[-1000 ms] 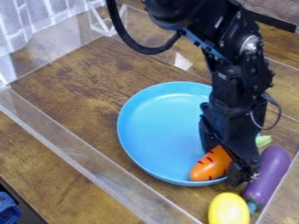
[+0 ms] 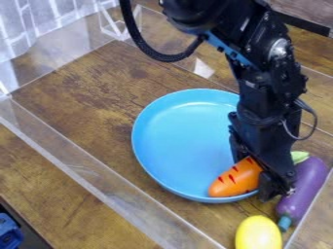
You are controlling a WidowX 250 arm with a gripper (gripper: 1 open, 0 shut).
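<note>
A blue plate (image 2: 174,146) sits in the middle of the wooden surface. On its lower right lies an orange carrot toy (image 2: 233,179) with dark stripes. My black gripper (image 2: 259,167) reaches down from the top right to the carrot's upper end, its tips low at the plate's right side. Whether it is shut on the carrot is hidden by the gripper's body.
A purple eggplant toy (image 2: 302,189) lies right of the plate, with a pale green piece beside the gripper. A yellow oval toy (image 2: 258,232) is at the bottom right. Clear rims border the wooden surface (image 2: 85,88), which is free at upper left.
The gripper has shifted slightly over the carrot and pale green piece. The carrot and the other toys look almost unmoved.
</note>
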